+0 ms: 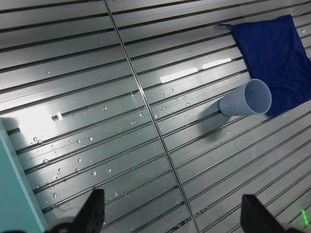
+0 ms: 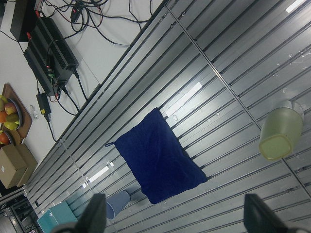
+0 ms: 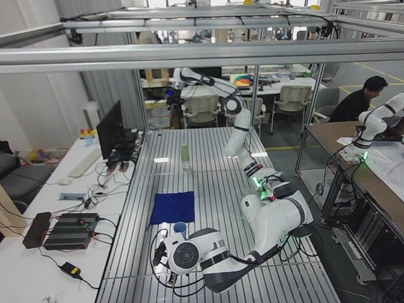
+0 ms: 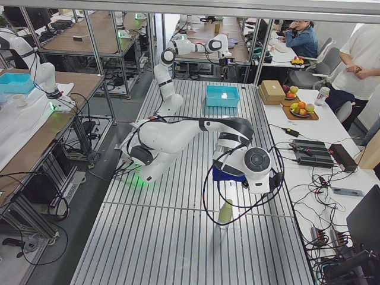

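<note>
A blue cup lies or stands beside a dark blue cloth on the slatted table. My left gripper is over the table, fingers wide apart, nothing visible between them. My right gripper is also open, raised high at the other end in the camera left view. The right wrist view shows a green bottle or tumbler, upright near a table seam, and the cloth and cup farther off.
A turquoise bin sits at the left arm's end of the table. A side bench holds electronics, cables, a monitor, boxes and fruit. Metal frame bars run overhead. Much of the table is clear.
</note>
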